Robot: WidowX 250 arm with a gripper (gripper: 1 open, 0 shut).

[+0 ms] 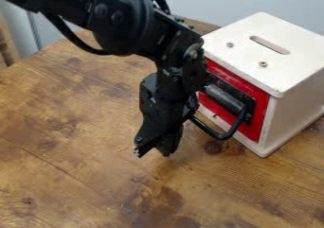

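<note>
My black gripper [157, 143] hangs low over the wooden table, left of a white wooden box [272, 57] with a red front panel [252, 128]. A black handle or door bar [223, 134] sticks out from the dark slot in that front, close beside my gripper. The fingers point down and forward-left; whether they are open or shut is hard to tell, and no held object shows.
The wooden table [76, 175] is bare to the left and in front. A pale wall [38, 14] stands behind.
</note>
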